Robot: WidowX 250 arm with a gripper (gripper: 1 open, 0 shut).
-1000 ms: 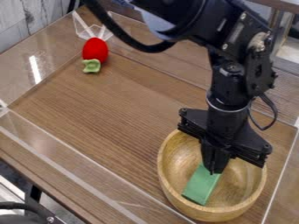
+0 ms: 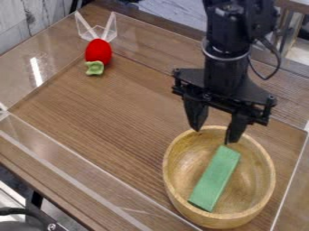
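A tan bowl [image 2: 186, 180] at the lower right holds a green rectangular block [image 2: 214, 177]. My gripper [image 2: 222, 114], dark and bulky, is above the back rim of the bowl, its black fingers pointing down and spread open. I see nothing between them. The green block lies below the fingers, apart from them, on the bowl's floor.
A red object [image 2: 98, 50] with a small green piece [image 2: 94, 68] at its lower end lies at the upper left of the wooden table [image 2: 85, 135]. The table's middle and left are clear.
My gripper has risen from down at the green block in the bowl and moved back, up the view. The block now shows whole, still in the bowl.
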